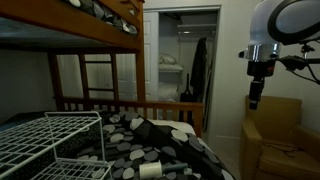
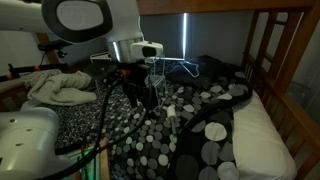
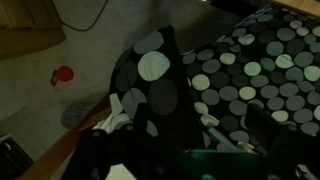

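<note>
My gripper (image 1: 255, 98) hangs from the white arm (image 1: 279, 25) at the right of exterior view 1, high in front of the armchair. Its fingers are dark, and I cannot make out how far apart they stand. On the dark bedding with grey and white dots (image 1: 118, 140) lies a small white cylinder (image 1: 151, 171) near the front. Exterior view 2 shows a slim pale object (image 2: 172, 120) on the dotted bedding. Dim shapes fill the bottom of the wrist view, with the dotted bedding (image 3: 240, 75) beyond them.
A white wire rack (image 1: 50, 135) stands at the left of the bed. Wooden bunk rails (image 1: 165, 108) run behind it, with an upper bunk overhead. A tan armchair (image 1: 275, 125) occupies the right. A round red object and a dark one lie on the floor beside the bed in the wrist view.
</note>
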